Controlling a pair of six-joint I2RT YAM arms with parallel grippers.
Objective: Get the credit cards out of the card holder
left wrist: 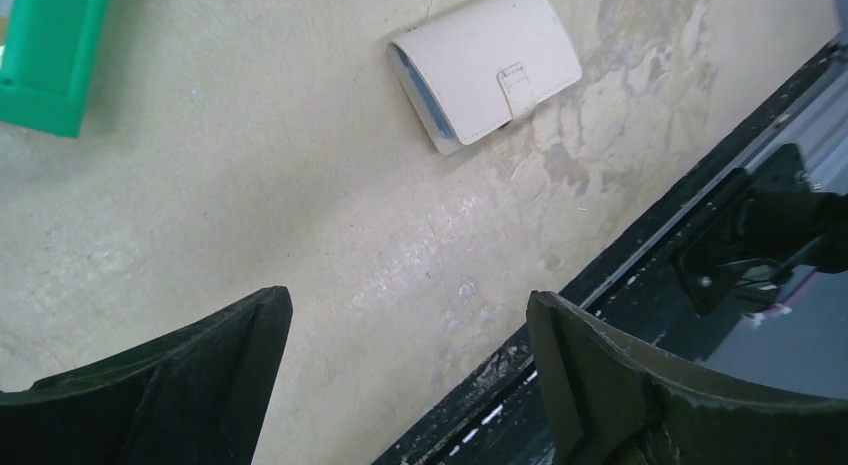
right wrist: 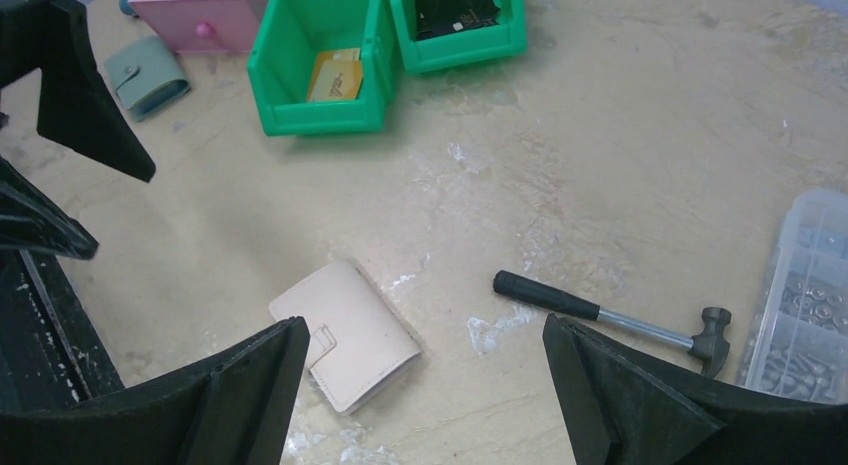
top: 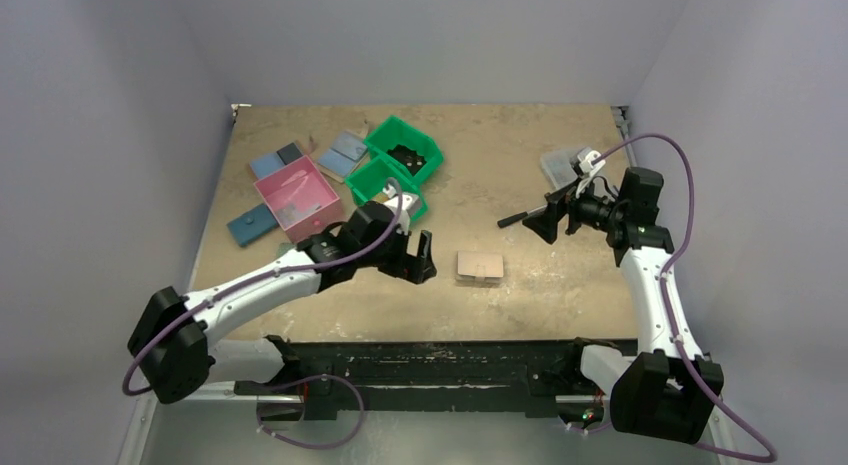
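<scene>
A beige flap-closed card holder with a strap lies flat near the front middle; it also shows in the left wrist view and the right wrist view. My left gripper hangs open just left of it, nothing between its fingers. My right gripper is open above and to the right of it, empty. Whether cards are inside the holder is hard to tell.
Two green bins and a pink drawer stand back left, near several other wallets. A hammer and a clear parts box lie to the right. Bare table surrounds the holder.
</scene>
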